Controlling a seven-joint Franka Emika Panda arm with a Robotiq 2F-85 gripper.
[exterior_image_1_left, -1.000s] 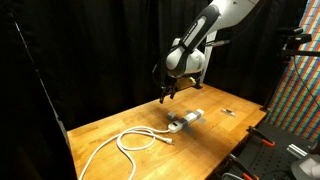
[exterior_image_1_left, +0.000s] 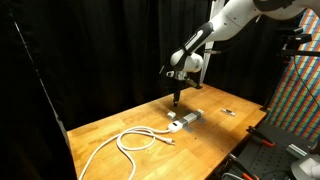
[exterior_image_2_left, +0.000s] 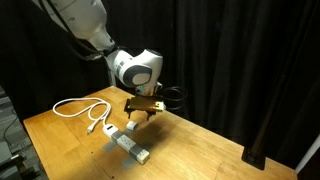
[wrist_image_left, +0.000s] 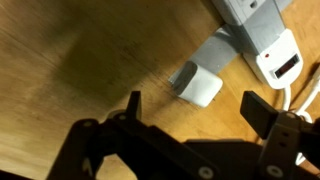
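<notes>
My gripper is open above the table, with a finger on either side of a small white block (wrist_image_left: 201, 87) in the wrist view. Nothing is held; the block rests by the end of a grey strip (wrist_image_left: 216, 52). The same white block (exterior_image_2_left: 131, 126) shows below the gripper (exterior_image_2_left: 141, 108) in exterior view 2. Close to it lies a white power strip (exterior_image_2_left: 130, 146) with a dark patch on its end piece. In exterior view 1 the gripper (exterior_image_1_left: 177, 102) hangs just behind the power strip (exterior_image_1_left: 183, 122).
A white cable (exterior_image_1_left: 122, 142) loops over the left part of the wooden table (exterior_image_1_left: 100, 130). Some small items (exterior_image_1_left: 228, 112) lie toward the right. Bare wood is visible on the right in exterior view 2, and a black curtain (exterior_image_2_left: 230, 60) hangs behind.
The arm has come lower and the gripper has shifted slightly right in exterior view 1, nearer the tabletop. The power strip and cable look unmoved.
</notes>
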